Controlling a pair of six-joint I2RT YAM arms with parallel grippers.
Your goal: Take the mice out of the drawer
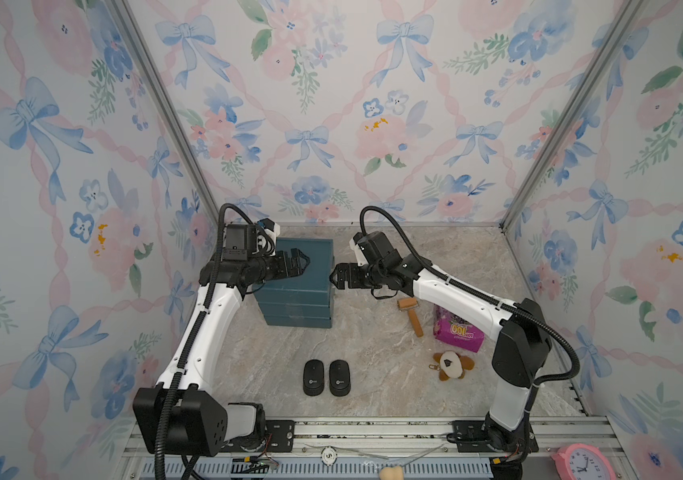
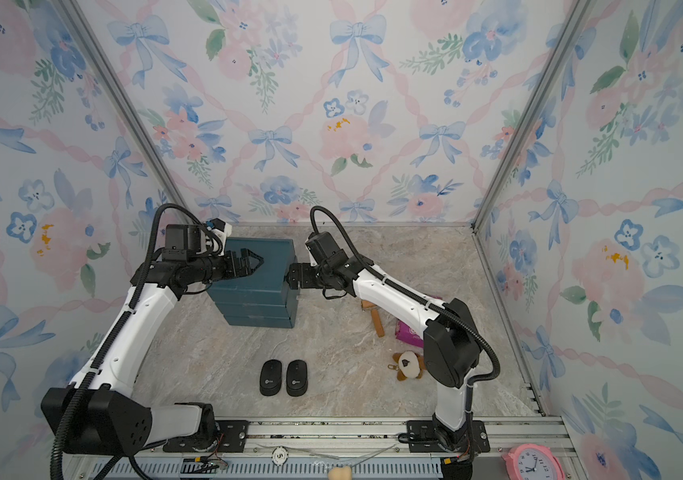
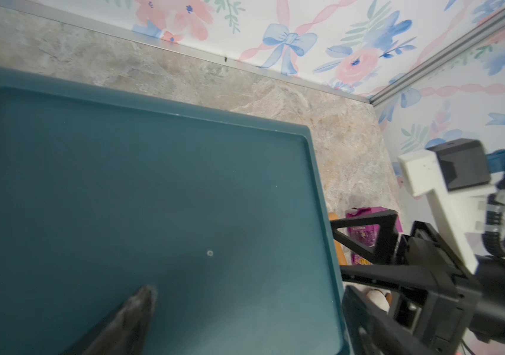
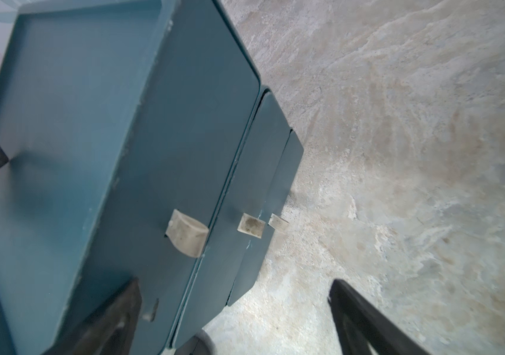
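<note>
Two black mice [image 1: 327, 377] lie side by side on the table, in front of the teal drawer unit [image 1: 297, 310]. All of its drawers look closed; the white pull tab [image 4: 187, 233] of the top one shows in the right wrist view. Over the unit's lid, my left gripper [image 1: 301, 261] has its fingers [image 3: 137, 313] spread, with only the flat lid seen between them. My right gripper [image 1: 336, 276] is open at the unit's right face, near the top drawer, holding nothing.
On the right lie a wooden-handled roller [image 1: 414, 320], a purple packet [image 1: 459, 332] and a brown-and-white plush keychain [image 1: 453, 365]. Bare marble-patterned table surrounds the mice and fills the space right of the unit.
</note>
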